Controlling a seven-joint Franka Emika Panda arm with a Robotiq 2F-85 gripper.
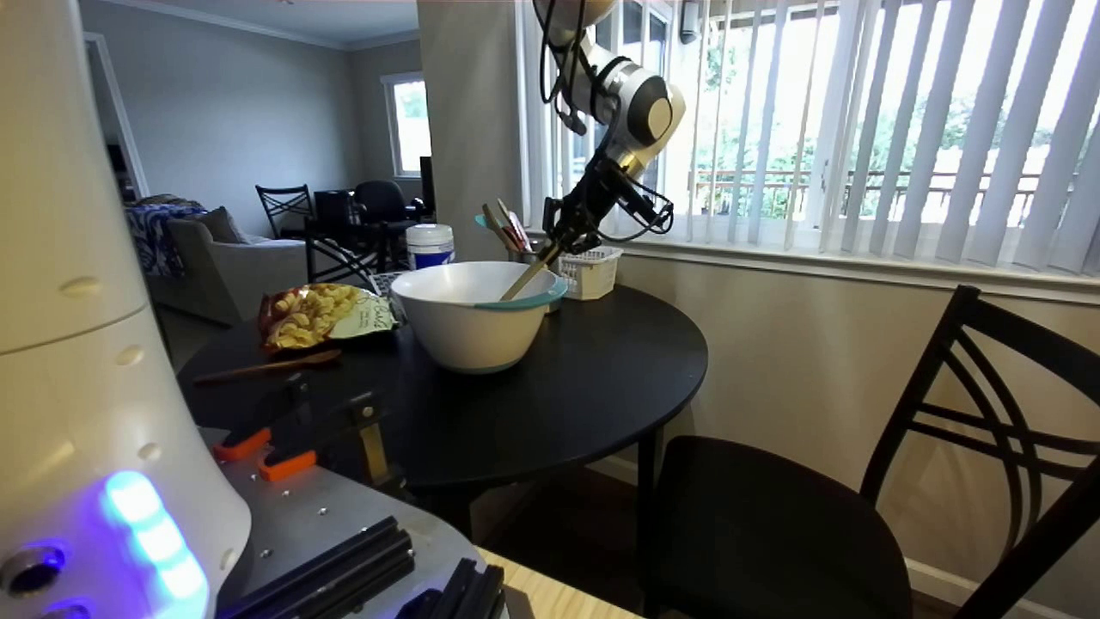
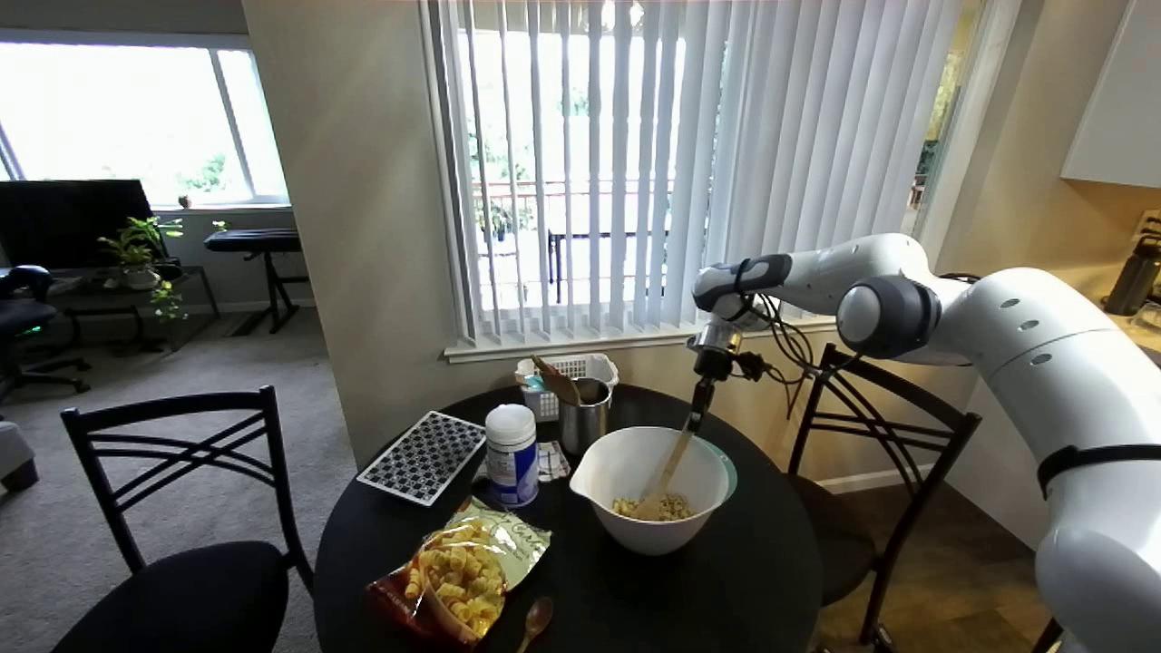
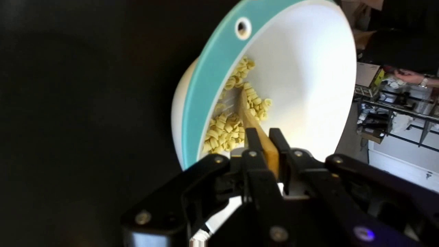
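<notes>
My gripper is shut on the handle of a wooden spatula, which passes between its two black fingers. The spatula's lower end rests among the pale pasta at the bottom of a white bowl with a teal rim section. From the second exterior view, the spatula leans up over the bowl's right rear side, and the gripper is at its top end. The bowl stands upright on the round black table.
An open pasta bag and a wooden spoon lie left of the bowl. Behind stand a wipes canister, a metal utensil holder and a white basket. The table's right side is clear.
</notes>
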